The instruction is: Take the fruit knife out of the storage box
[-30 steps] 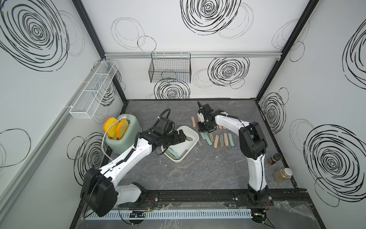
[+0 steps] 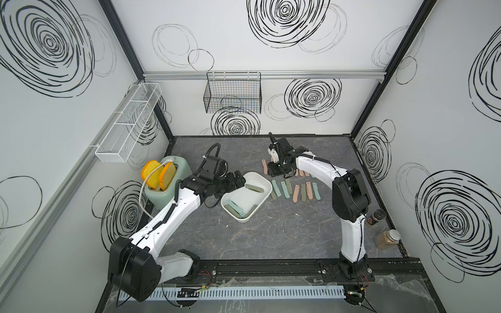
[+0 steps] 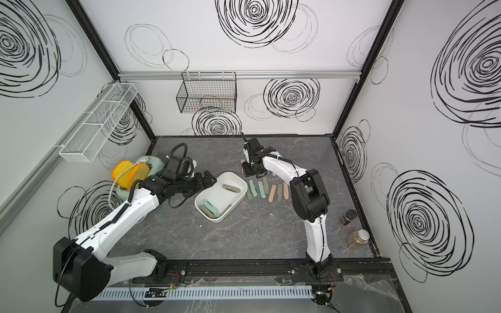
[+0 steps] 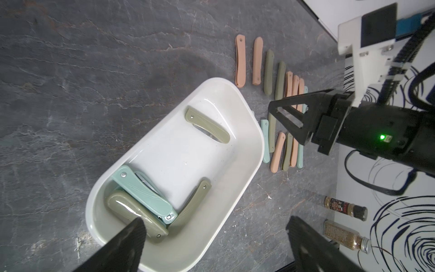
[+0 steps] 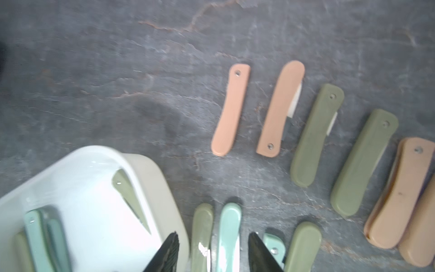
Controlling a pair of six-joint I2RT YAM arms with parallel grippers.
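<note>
A white storage box [image 4: 149, 145] holds several folding fruit knives. In the left wrist view an olive knife [image 4: 209, 126] lies alone at its far end. A mint knife [image 4: 144, 194] rests against a thick olive knife [image 4: 131, 210] at the near end, beside a slim olive knife [image 4: 194, 202]. My left gripper [image 2: 240, 180] is open and empty at the box's left rim. Over the table just right of the box, my right gripper has its fingers apart. An olive knife [image 5: 202, 231] and a mint knife [image 5: 229, 231] lie below it on the table.
Rows of pink, olive and mint knives lie right of the box. A green container [image 2: 180, 177] stands at left; spice jars [image 2: 387, 239] stand at right. Table room is free in front of the box.
My left gripper has drawn back left from over the box. The right gripper has moved up from the mint knives. One mint knife beneath it now lies slightly differently.
</note>
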